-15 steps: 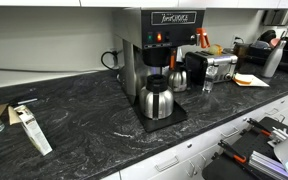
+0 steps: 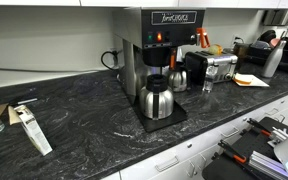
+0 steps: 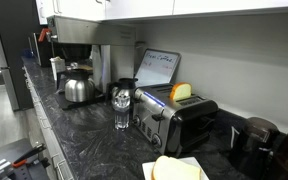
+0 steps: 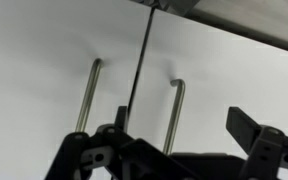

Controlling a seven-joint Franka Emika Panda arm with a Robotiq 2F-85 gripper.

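Observation:
In the wrist view my gripper stands open, its black fingers wide apart at the lower left and lower right. The right-hand door handle is between them; behind lie white cabinet doors with two metal handles (image 4: 89, 95). A silver toaster (image 3: 174, 125) sits on the dark counter, with a slice of bread (image 3: 181, 91) sticking up from its slot. More bread (image 3: 174, 170) rests on a white sheet or plate in front of the toaster. A clear glass or bottle (image 3: 122, 108) is beside the toaster. The gripper's fingers cannot be made out in either exterior view.
A large coffee maker (image 2: 139, 50) holds a steel carafe (image 2: 156, 98) on its base; a second carafe (image 2: 177, 77) is behind. A white carton (image 2: 31, 130) occupies the left end. Between carton and coffee maker the counter (image 2: 89, 115) is mostly bare. Upper cabinets (image 3: 224, 25) overhang the toaster.

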